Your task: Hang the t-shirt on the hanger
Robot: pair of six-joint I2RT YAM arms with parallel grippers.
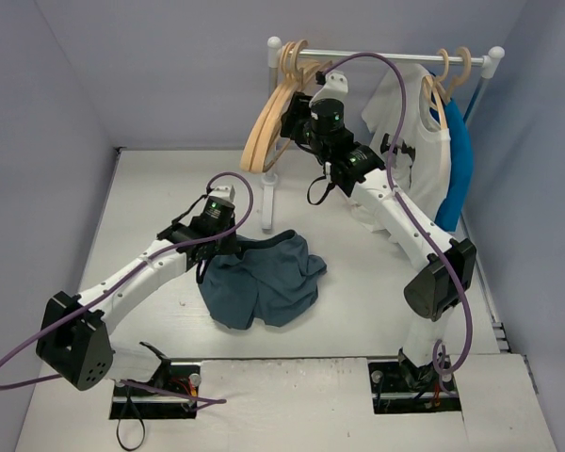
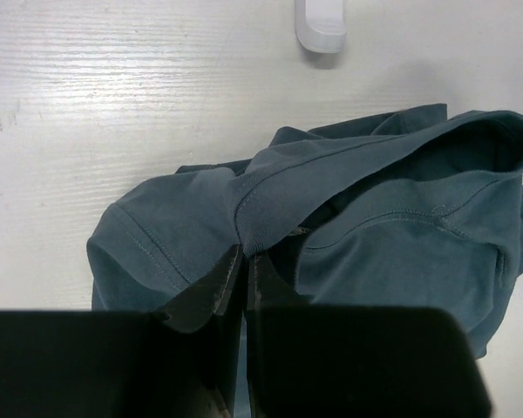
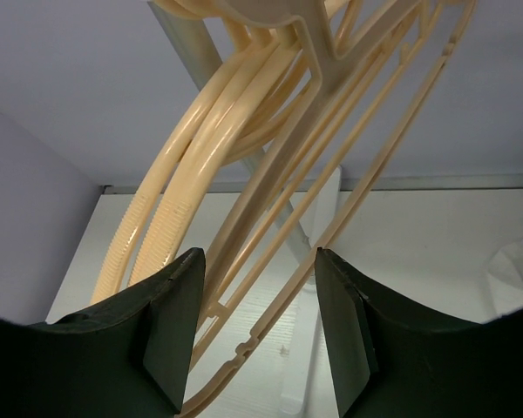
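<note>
The dark blue-grey t shirt [image 1: 268, 282] lies crumpled on the table, with its collar opening [image 2: 497, 144] raised toward the right in the left wrist view. My left gripper is shut on a fold of that fabric. Up at the rack, several light wooden hangers [image 1: 271, 118] hang close together at the left end of the rail. Beside them is my right gripper, its fingers apart. Between its fingers, in the right wrist view, run the slanted bars of a hanger [image 3: 275, 178]; whether they touch the pads cannot be told.
The rail [image 1: 386, 56] spans only the right part of the back of the table. White clothing [image 1: 419, 151] and a blue garment [image 1: 460, 169] hang at its right end. A white rack foot [image 1: 267, 202] stands behind the shirt. Bare table [image 1: 165, 188] lies to the left.
</note>
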